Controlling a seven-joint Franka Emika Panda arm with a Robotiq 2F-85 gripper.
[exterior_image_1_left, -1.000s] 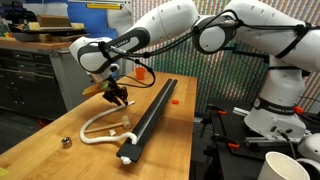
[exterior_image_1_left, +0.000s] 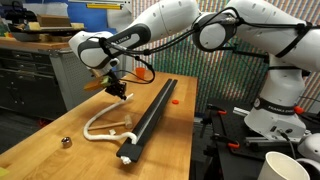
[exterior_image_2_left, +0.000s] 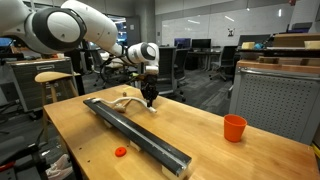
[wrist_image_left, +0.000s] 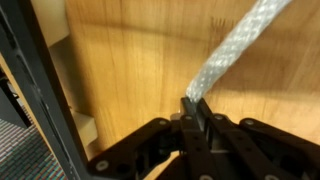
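Observation:
A white rope (exterior_image_1_left: 92, 124) curves across the wooden table in a loose bend. My gripper (exterior_image_1_left: 123, 96) is shut on it near its far end. The wrist view shows the rope (wrist_image_left: 238, 42) running from the fingertips up to the upper right, with the gripper pointing at the wood. In the second exterior view, the gripper (exterior_image_2_left: 151, 105) is low over the table at the rope's end. Whether the held part touches the table I cannot tell.
A long black rail (exterior_image_1_left: 153, 118) lies beside the rope, with light wooden pieces at its side. A red disc (exterior_image_2_left: 121, 152) and an orange cup (exterior_image_2_left: 234, 128) stand apart from it. A small metal cup (exterior_image_1_left: 66, 143) sits near the left edge. Free table lies beyond the rail.
The gripper has moved slightly away toward the far side of the table, and the rope's held end has shifted with it. The rail has stayed put.

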